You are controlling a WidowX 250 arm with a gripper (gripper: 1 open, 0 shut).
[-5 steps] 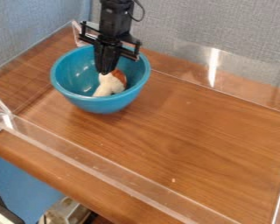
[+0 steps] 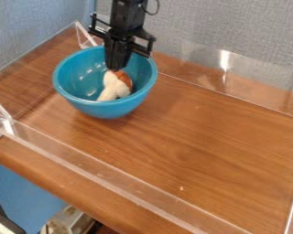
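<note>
My black gripper [image 2: 117, 57] reaches down from the top of the camera view into the back part of a blue bowl [image 2: 85, 102]. Its fingertips are low inside the rim and look shut, with no object visible between them. Inside the bowl lies a small pale, mushroom-like toy with an orange top [image 2: 114, 86], just below and in front of the fingertips. Whether the fingers touch it is unclear.
The bowl stands on the left part of a wooden table [image 2: 198, 164] edged with clear plastic walls. The right and front of the tabletop are clear. Grey textured panels rise behind and to the left.
My gripper has shifted slightly to the right; the bowl and toy look nearly unchanged.
</note>
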